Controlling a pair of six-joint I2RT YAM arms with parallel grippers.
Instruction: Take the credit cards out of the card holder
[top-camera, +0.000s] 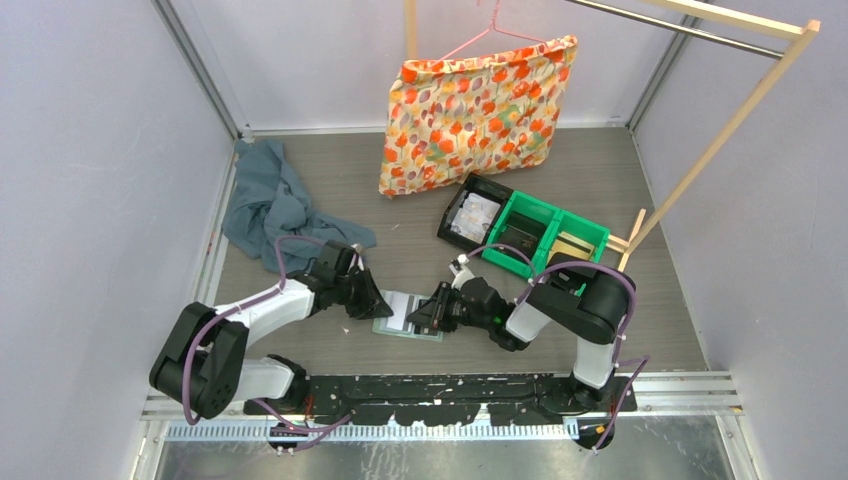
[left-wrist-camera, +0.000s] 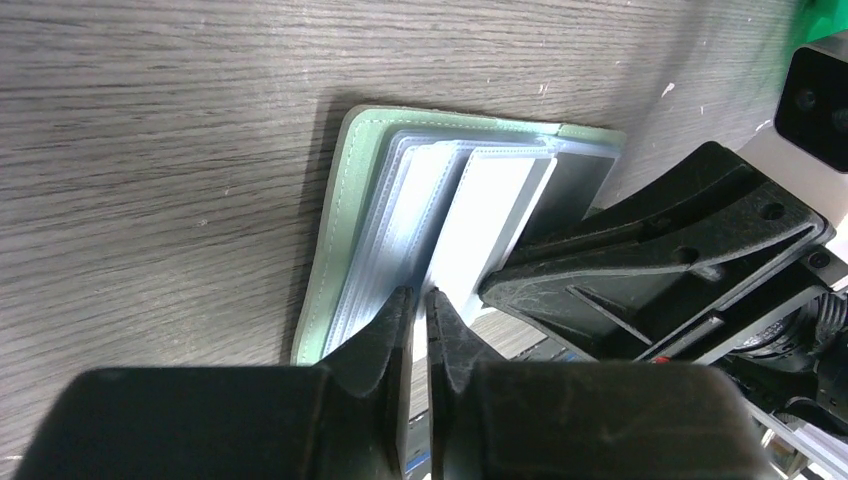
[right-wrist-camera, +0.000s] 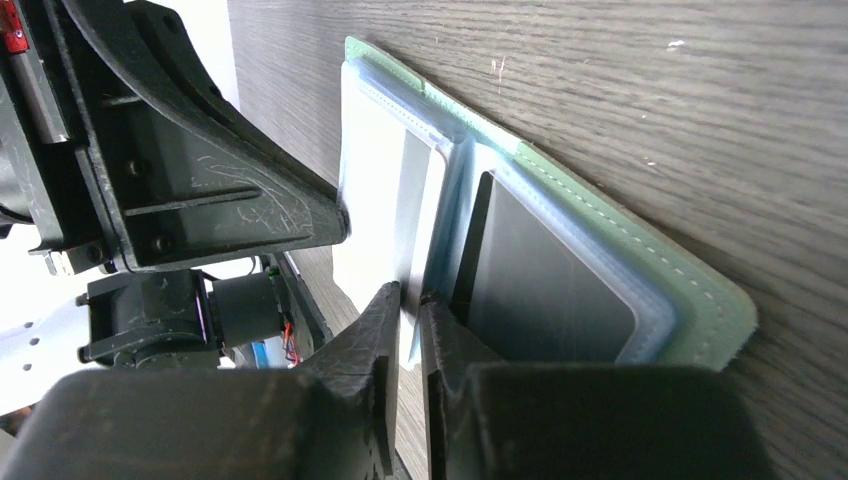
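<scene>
The card holder (top-camera: 405, 330), pale green with clear sleeves and white and grey cards (left-wrist-camera: 480, 215), lies flat on the table between my grippers. My left gripper has its narrowly spaced fingertips on the white card; whether they grip it cannot be told. My right gripper has its tips on the white card's edge at a sleeve, close together; a hold cannot be confirmed. In each wrist view the other gripper's dark body rests beside the holder.
A blue cloth (top-camera: 280, 210) lies at the left. A black bin (top-camera: 450, 225) and green bins (top-camera: 535, 210) stand at the back right. A flowered bag (top-camera: 475, 110) hangs at the back.
</scene>
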